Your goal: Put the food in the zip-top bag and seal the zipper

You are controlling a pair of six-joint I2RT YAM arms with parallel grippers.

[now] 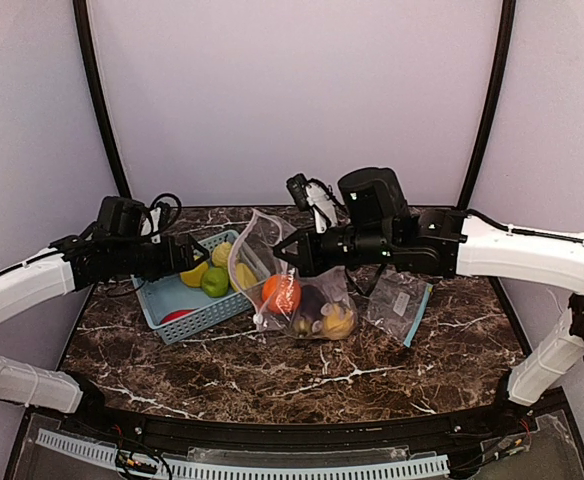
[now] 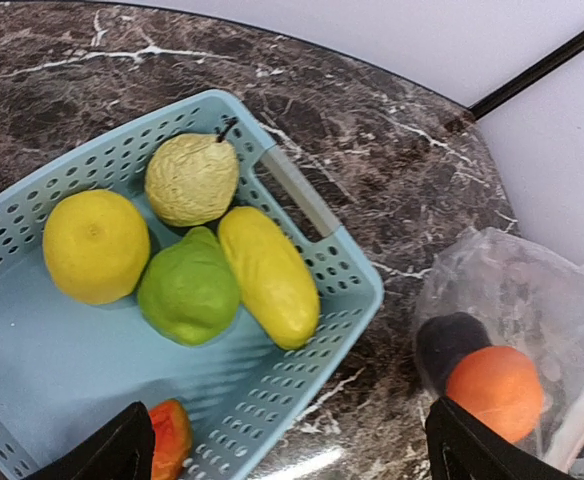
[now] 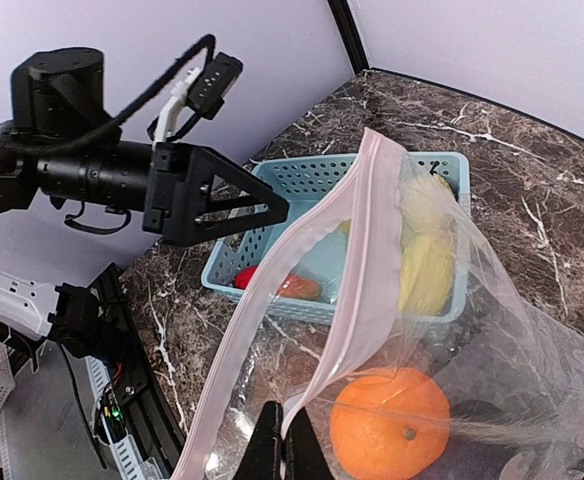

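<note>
A clear zip top bag (image 3: 367, 260) stands with its mouth spread wide. An orange fruit (image 1: 281, 294) rests inside it, beside a dark purple item (image 1: 310, 305) and a yellowish one (image 1: 338, 321). My right gripper is shut on the bag's rim, holding it up. Over the blue basket, my left gripper (image 1: 197, 262) stands open and empty. Below it in the left wrist view lie a yellow fruit (image 2: 96, 246), a green pear (image 2: 189, 288), a pale round fruit (image 2: 192, 180), a long yellow fruit (image 2: 269, 276) and a red item (image 2: 169, 438).
The blue basket (image 2: 353, 288) is left of the bag, close by. A second clear bag with a blue zipper (image 1: 399, 303) lies flat at right. The marble table's front strip (image 1: 272, 375) is bare.
</note>
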